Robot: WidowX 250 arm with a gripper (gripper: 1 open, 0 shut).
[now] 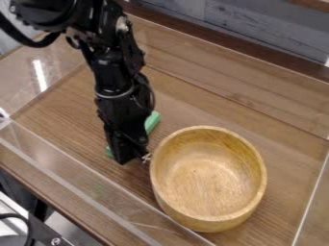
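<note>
My black gripper [134,154] reaches down at the left of a wooden bowl [206,183], low over a green object [149,125] on the wooden table. The arm hides most of the green object. The fingertips are close to the bowl's left rim; whether anything is between them cannot be made out.
The table [244,86] is bare behind and right of the bowl. A grey wall stands at the back. The table's front left edge has a clear strip, with a dark cable beyond it.
</note>
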